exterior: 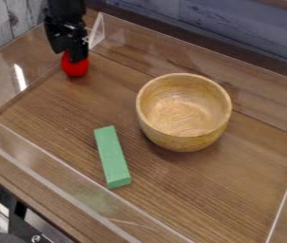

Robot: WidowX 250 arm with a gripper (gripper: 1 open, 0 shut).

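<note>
My gripper [70, 46] is at the top left, lowered over a red round object [75, 65] on the wooden table, its dark fingers at the object's upper part. Whether the fingers hold it is hard to tell at this size.
A large yellow bowl [181, 112] sits right of centre. A long green block [112, 156] lies in the lower middle. The rest of the table [235, 199] is mostly clear, with its edge along the left and back.
</note>
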